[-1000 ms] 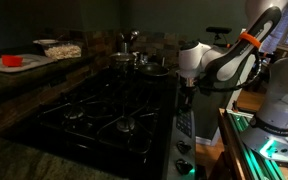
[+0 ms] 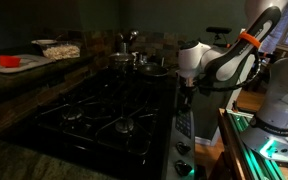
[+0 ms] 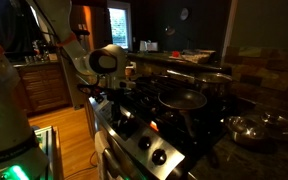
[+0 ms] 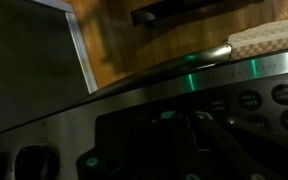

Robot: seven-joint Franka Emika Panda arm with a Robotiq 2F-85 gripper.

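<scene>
My gripper hangs low at the front edge of the stove, above the control panel. In exterior view 2 the gripper is a dark shape over the panel's left part. The wrist view looks down on the dark panel with its round buttons and the metal oven handle. There the dark fingers blend into the panel. The fingers are shut, and nothing shows between them. Whether the fingertips touch the panel cannot be told.
Pans stand on the stove, among them a dark frying pan. A pot rests on the counter at the right. Beside the handle lies a checked towel. A red object sits on the back-left counter. The wooden floor before the oven is open.
The arm has shifted very slightly at the stove's front edge. The stove, pans and counter things look the same.
</scene>
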